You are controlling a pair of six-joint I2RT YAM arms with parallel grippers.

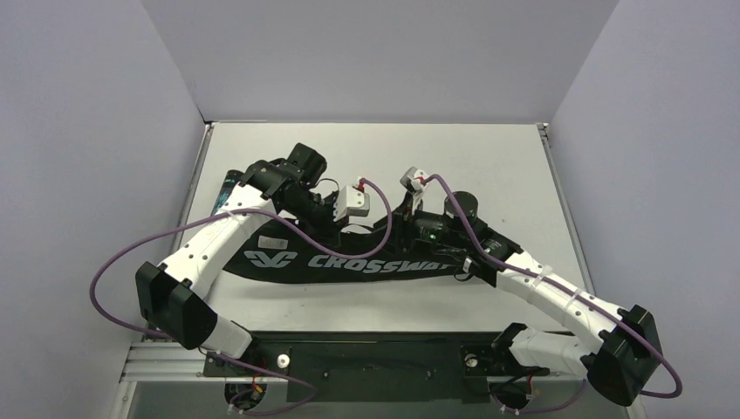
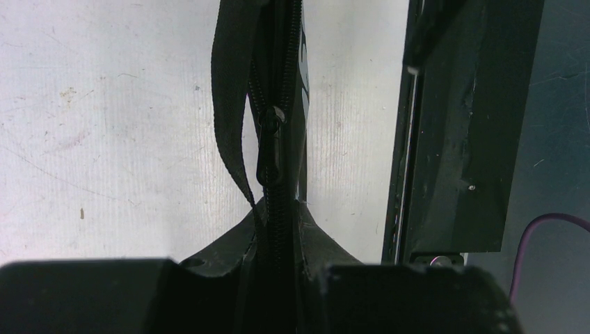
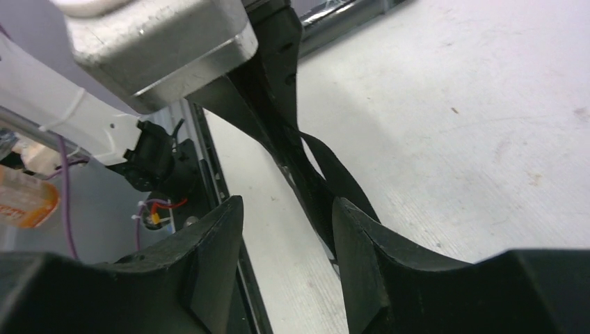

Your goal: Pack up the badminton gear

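Observation:
A black racket bag (image 1: 301, 271) with white "CROSSWAY" lettering stretches across the table in the top view. My left gripper is shut on its zippered edge, where the left wrist view shows a zipper pull (image 2: 269, 156) just ahead of the fingertips and a loose strap (image 2: 231, 90) beside it. Over the bag's right half hovers my right gripper, its fingers apart. In the right wrist view the bag's narrow edge (image 3: 312, 191) runs down behind one finger (image 3: 358, 257); nothing shows between the two. What the bag holds is hidden.
Behind the bag the white table (image 1: 489, 157) is bare, with another clear strip in front. A dark rail (image 1: 384, 367) borders the front edge. Grey walls close in the sides and back. Both gripper bodies are close together over the bag's middle.

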